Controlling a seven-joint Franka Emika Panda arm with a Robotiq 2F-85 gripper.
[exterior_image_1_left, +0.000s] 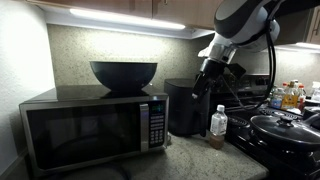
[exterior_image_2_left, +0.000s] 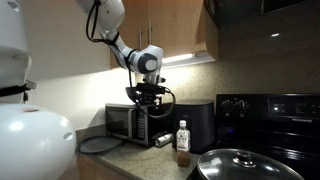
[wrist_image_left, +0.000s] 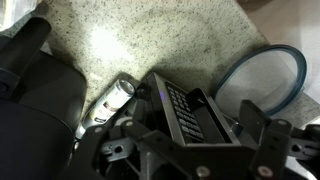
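My gripper (exterior_image_1_left: 205, 84) hangs above the counter, in front of the tall black appliance (exterior_image_1_left: 187, 107) and to the right of the microwave (exterior_image_1_left: 95, 132). A wide black bowl (exterior_image_1_left: 124, 75) rests on top of the microwave. In the wrist view the gripper is open, with its fingers spread at the bottom of the picture and no object held. Below it are the microwave's keypad side (wrist_image_left: 183, 112) and a silver-white cylinder (wrist_image_left: 107, 103) on the counter. A clear bottle with brown liquid (exterior_image_1_left: 217, 128) stands upright right of the appliance.
A lidded pan (exterior_image_2_left: 245, 165) sits on the black stove (exterior_image_2_left: 270, 113) at the right. A round dark-rimmed dish (wrist_image_left: 265, 82) lies on the counter before the microwave. Cabinets (exterior_image_2_left: 190, 35) hang overhead. Bare counter (exterior_image_1_left: 205, 160) shows at the front.
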